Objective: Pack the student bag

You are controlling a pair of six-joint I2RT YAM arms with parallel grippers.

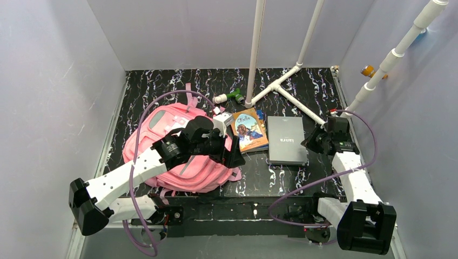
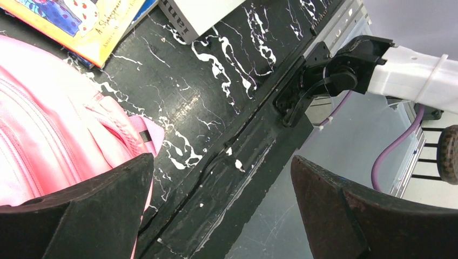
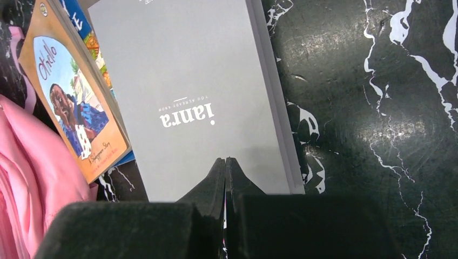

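Note:
A grey ianra box (image 1: 287, 141) lies flat on the dark marbled table, right of the books. My right gripper is shut with nothing between its fingers; the box lies beyond the fingertips, outside them. From above, that gripper (image 1: 305, 144) shows at the box's right edge. The orange Othello book (image 3: 73, 102) tops a small stack whose blue lower book (image 3: 81, 24) peeks out. At the left is the pink student bag (image 1: 186, 170). My left gripper stands open over the table's front edge near the bag, holding nothing.
A white pipe frame (image 1: 278, 86) stands behind the books and box, its foot running toward the right arm. A green valve piece (image 1: 236, 95) lies at the back. Bare table (image 1: 270, 183) shows in front of the box. Purple tubes (image 1: 318, 182) loop along both arms.

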